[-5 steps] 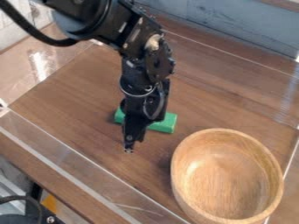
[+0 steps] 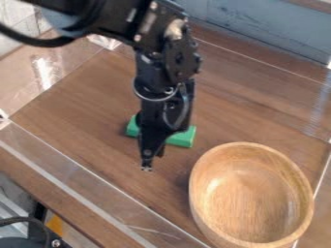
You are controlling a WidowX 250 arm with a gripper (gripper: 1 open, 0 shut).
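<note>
My black gripper reaches down over the wooden surface at the centre, its fingertips low in front of a green block. The block lies flat on the surface, partly hidden behind the gripper. The fingers look shut, with nothing visible between them. A round wooden bowl stands to the right and nearer the camera, apart from the gripper.
The wooden worktop is clear to the left and behind at the right. A pale blue wall bounds it at the back. Clear plastic panels run along the near-left edge, with cluttered equipment below at the lower left.
The upper part of my arm has shifted slightly up and to the right, while the fingertips stay in nearly the same place. The block and bowl have not moved.
</note>
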